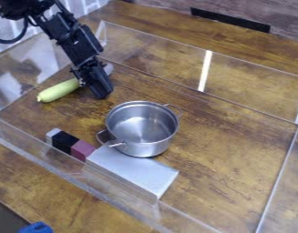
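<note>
My black gripper (97,89) hangs low at the upper left, beside a pale green corn-like object (56,91) that lies on the wooden table, partly behind it. The fingers are dark and small, so whether they are apart or together is hard to see. A steel pot (141,124) with side handles stands to the right and front of the gripper, apart from it.
A cleaver with a silver flat blade (133,173) and a dark red and black handle lies in front of the pot. Clear walls surround the work area. The right side of the table (236,118) is bare.
</note>
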